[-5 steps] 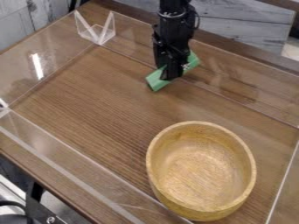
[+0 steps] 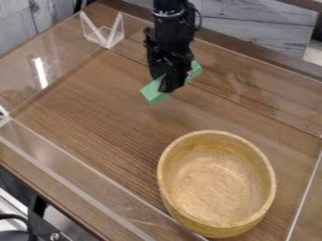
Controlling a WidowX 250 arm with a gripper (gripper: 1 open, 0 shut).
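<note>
My black gripper (image 2: 167, 69) is over the upper middle of the wooden table (image 2: 88, 141), in front of a green object (image 2: 153, 92) that shows below and to the right of it. The gripper looks shut on the green object, though its fingertips are hard to make out.
A large yellow oval bowl (image 2: 216, 188) occupies the lower right. A clear V-shaped plastic piece (image 2: 104, 28) stands at the back left. The left and middle of the table are clear. A grey board runs along the back right.
The gripper and green object have shifted slightly left and toward the front, compared with about a second ago.
</note>
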